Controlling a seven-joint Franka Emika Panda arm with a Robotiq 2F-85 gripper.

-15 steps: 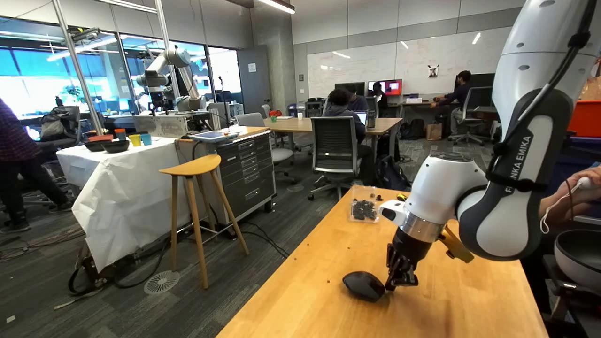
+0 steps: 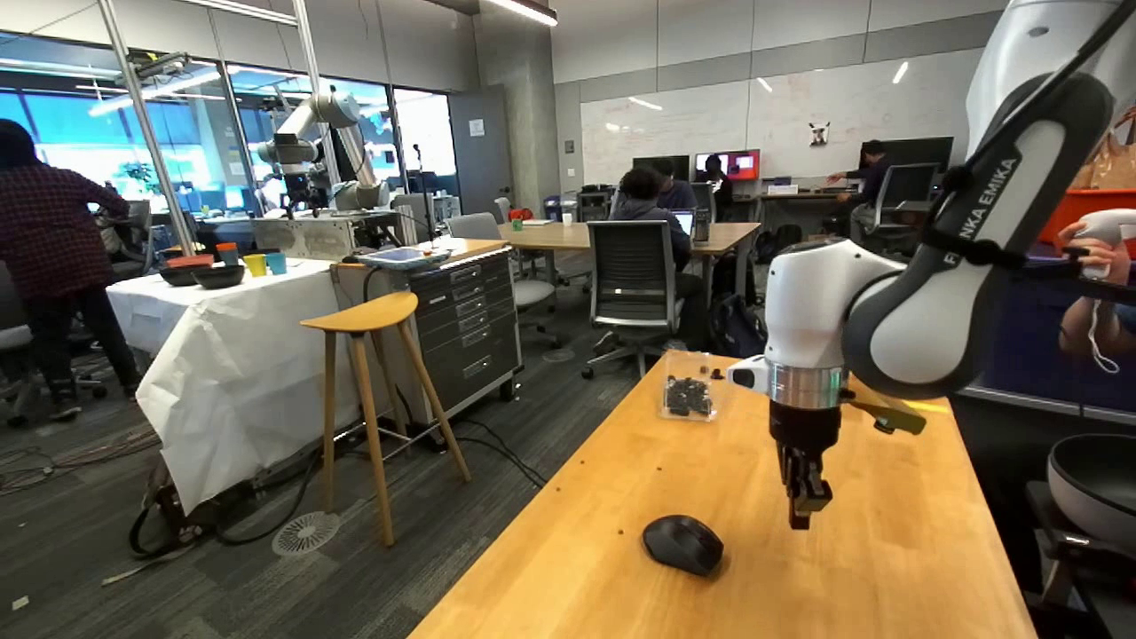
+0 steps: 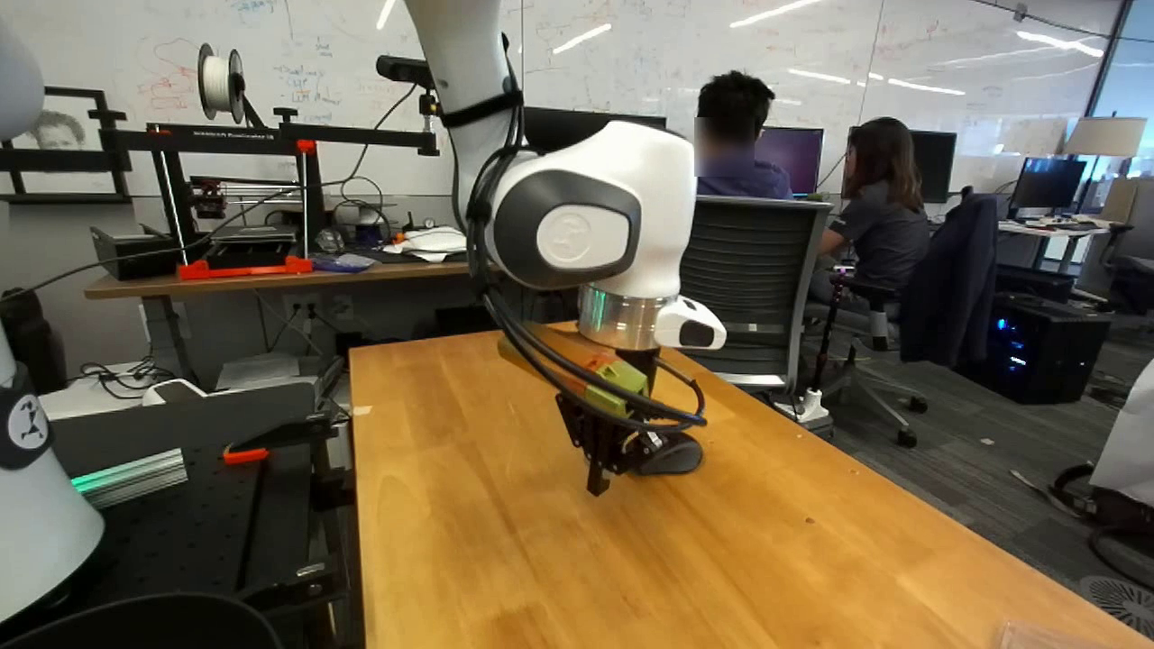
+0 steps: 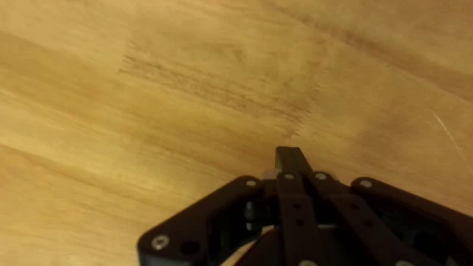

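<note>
A black computer mouse [image 2: 683, 544] rests on the wooden table [image 2: 596, 575]. In exterior view 2 the mouse [image 3: 673, 456] shows behind my gripper [image 3: 598, 485], partly covered by it. Exterior view 1 has the gripper [image 2: 800, 517] to the right of the mouse, apart from it and pointing down above the tabletop. Seen from the wrist, my gripper is shut, its fingers pressed together with nothing visible between them. Only bare wood lies below it there; the mouse is outside that view.
A clear container [image 2: 689, 396] of small dark pieces stands toward the table's far end. A few dark specks lie along the left edge. In exterior view 2 the near tabletop [image 3: 519, 562] is mostly bare. A wooden stool [image 2: 367, 315] stands apart on the floor.
My gripper has lifted and moved right, away from the mouse's side, going from slanted to nearly upright. The mouse, tipped up before, now sits flatter at nearly the same spot.
</note>
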